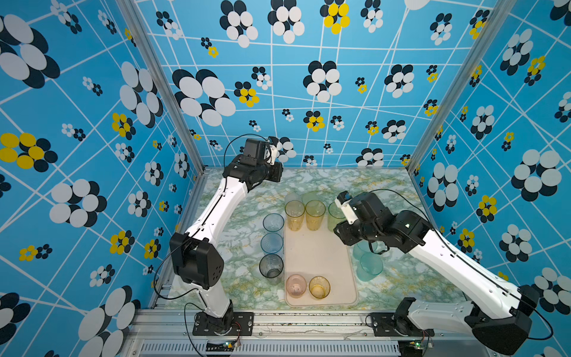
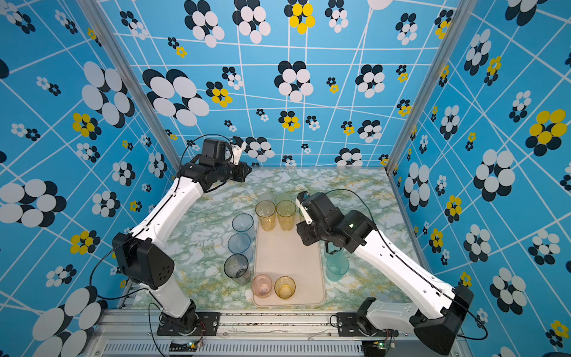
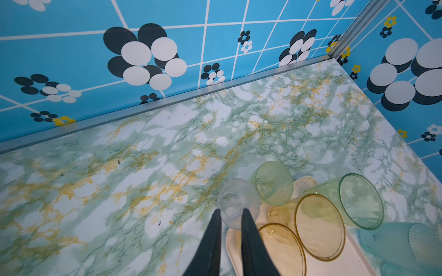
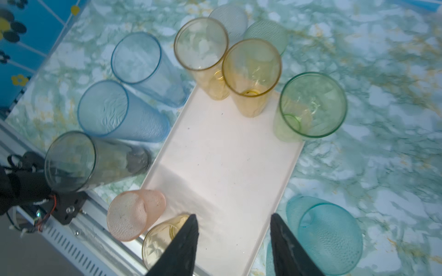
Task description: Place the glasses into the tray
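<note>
Over the table's back left, my left gripper has its fingers slightly apart with nothing between them. My right gripper stands open and empty above the right side of the beige tray [image 1: 318,255]. On the tray's front end are a pink glass [image 1: 296,286] and a small amber glass [image 1: 319,288]. Two tall amber glasses [image 4: 252,69] [image 4: 202,46] and a green glass [image 4: 313,105] stand upright at its back end. Along the left side, outside the tray, are two blue glasses [image 1: 273,223] [image 1: 271,243] and a dark grey glass [image 1: 271,266].
Teal glasses [image 4: 331,239] stand right of the tray. Behind it are a clear glass [image 3: 238,202] and a pale green glass [image 3: 274,182] on the table. The tray's middle is bare, as is the marbled table [image 3: 115,197] at the back left.
</note>
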